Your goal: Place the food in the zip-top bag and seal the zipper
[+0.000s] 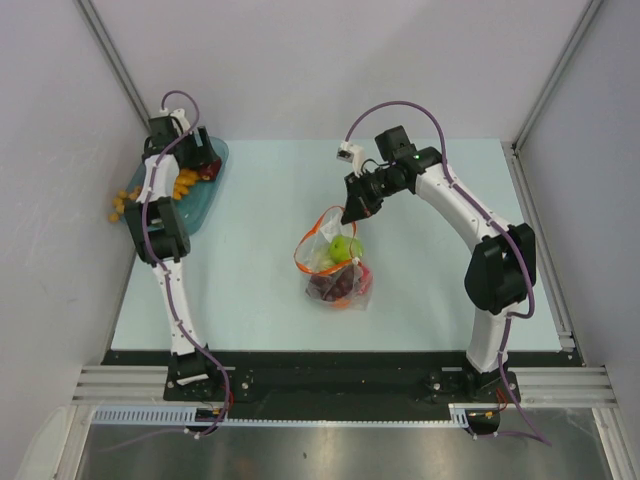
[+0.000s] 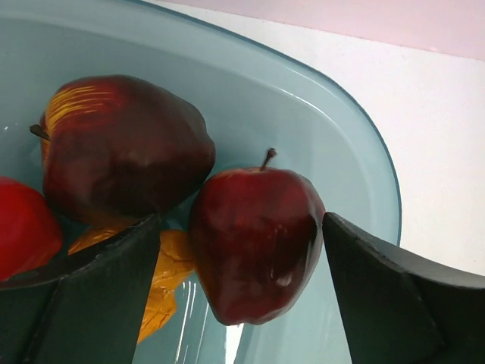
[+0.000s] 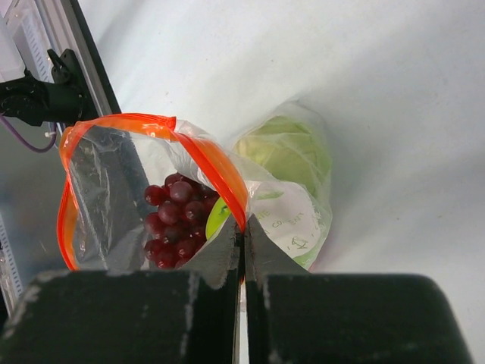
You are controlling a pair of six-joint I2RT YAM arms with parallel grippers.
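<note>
My left gripper (image 1: 200,150) is open over the blue tub at the upper left, its fingers either side of a dark red apple (image 2: 254,243). A second dark apple (image 2: 125,144) and yellow food (image 2: 163,288) lie beside it. My right gripper is shut at the orange-rimmed edge of the zip bag (image 3: 102,182), which stands open mid-table holding red grapes (image 3: 178,212) and green items (image 1: 345,248).
The blue tub (image 1: 195,220) sits at the table's far left with more food partly hidden by my left arm. The white table (image 1: 240,280) is clear between tub and bag and to the right.
</note>
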